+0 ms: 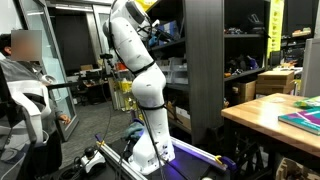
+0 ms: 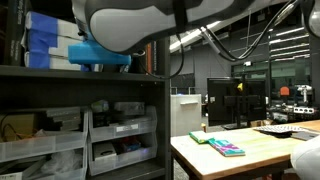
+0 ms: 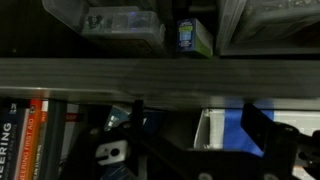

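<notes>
In the wrist view my gripper stands open in front of a shelf board (image 3: 200,75), its dark fingers (image 3: 262,130) set wide apart. Between them show the dark space behind, part of a blue book and part of a blue and white box. A blue and white box (image 3: 236,128) lies behind the right finger. Several upright books (image 3: 38,138) stand at the left, clear of the fingers. In exterior view 1 the white arm (image 1: 148,88) reaches up to the upper shelves, where the gripper is too small to make out well.
Across the board, clear bins (image 3: 128,28) hold a small green and blue box (image 3: 194,37). The shelf board's long edge runs close to the fingers. A wooden table (image 1: 265,112) with colourful flat items (image 1: 300,118) stands at the right in exterior view 1.
</notes>
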